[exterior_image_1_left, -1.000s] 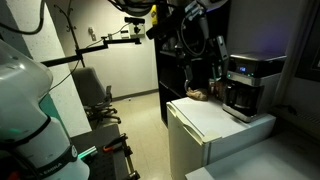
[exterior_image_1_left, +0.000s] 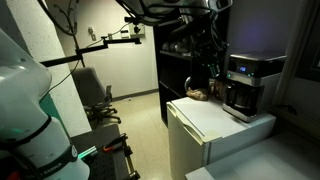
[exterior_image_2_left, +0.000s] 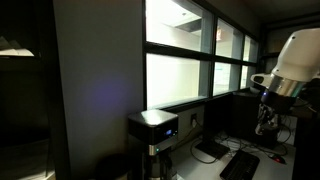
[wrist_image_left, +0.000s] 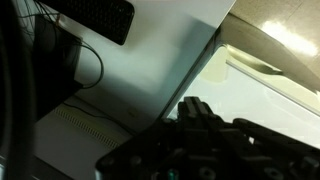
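Note:
My gripper is shut in the wrist view, with nothing showing between its fingers. It points down over the white cabinet (wrist_image_left: 258, 118), whose top lies below the fingertips. In exterior view 1 the dark gripper (exterior_image_1_left: 212, 70) hangs above the white cabinet top (exterior_image_1_left: 203, 116), apart from it and left of the coffee maker (exterior_image_1_left: 252, 85). Its fingertips are hard to make out there against the dark background. Exterior view 2 shows the coffee maker's silver top (exterior_image_2_left: 152, 124) in front of the windows.
Brownish rounded items (exterior_image_1_left: 198, 94) sit at the back of the cabinet top. A keyboard (wrist_image_left: 100, 14) and cables lie on a pale surface in the wrist view. Floor is open left of the cabinet, where an office chair (exterior_image_1_left: 92, 92) stands farther back.
The gripper has moved right and somewhat up in exterior view 1, nearer the coffee maker, and the wrist has turned. The cabinet, coffee maker and rounded items have stayed put.

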